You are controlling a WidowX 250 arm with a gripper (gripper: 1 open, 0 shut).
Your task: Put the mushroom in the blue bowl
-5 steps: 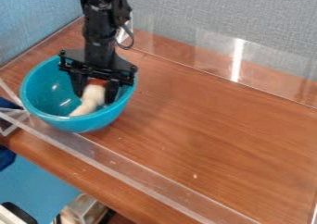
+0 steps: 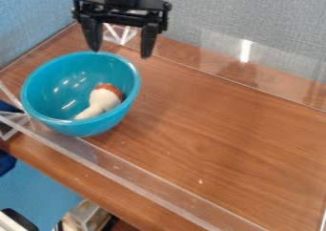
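Note:
The mushroom (image 2: 97,102), with a pale stem and a red-brown cap, lies tilted inside the blue bowl (image 2: 36,88), its cap toward the bowl's right wall. Above and slightly behind the bowl hangs my black gripper (image 2: 121,46). Its two fingers are spread wide, and nothing sits between them. A clear gap separates the gripper from the mushroom.
The wooden table (image 2: 211,130) is bare to the right of the bowl. Clear side walls edge it, with a grey textured wall (image 2: 242,15) behind. A dark blue object (image 2: 8,109) lies off the left edge.
My gripper has risen up out of the bowl, and its fingers have spread apart. The mushroom has stayed behind in the bowl, which has not moved.

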